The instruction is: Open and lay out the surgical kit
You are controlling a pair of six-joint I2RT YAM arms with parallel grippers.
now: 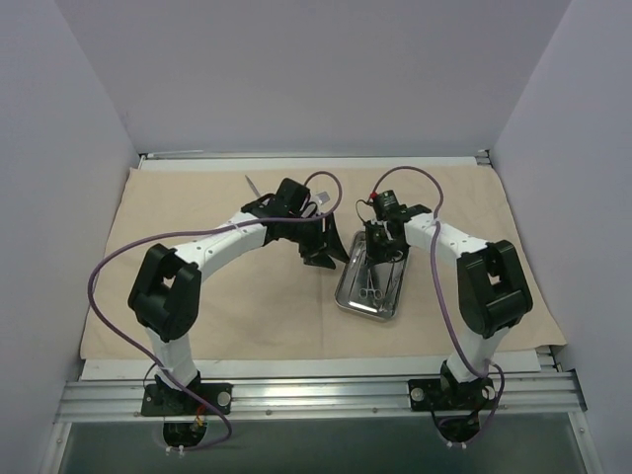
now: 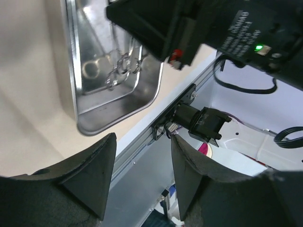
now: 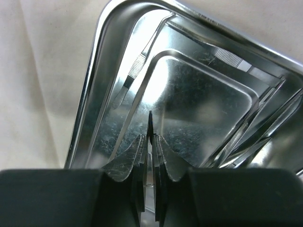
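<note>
The metal instrument tray (image 1: 348, 296) lies right of the middle, holding several instruments. In the top view, ringed scissors (image 1: 368, 292) lie in it, pointing toward my right gripper (image 1: 372, 259). In the right wrist view, the fingertips of my right gripper are nearly together over the tray floor, with a thin dark point (image 3: 150, 121) showing just past them. Whether they grip it is unclear. My left gripper stands open and empty beside the tray's left side. Also in the tray are a slim ridged-handle instrument (image 3: 138, 65) and tweezers-like tools (image 3: 236, 137).
A thin metal piece (image 1: 252, 185) lies on the beige cloth (image 1: 247, 316) near the back left. My two arms are close together around the tray. Open cloth extends at the left front and far right.
</note>
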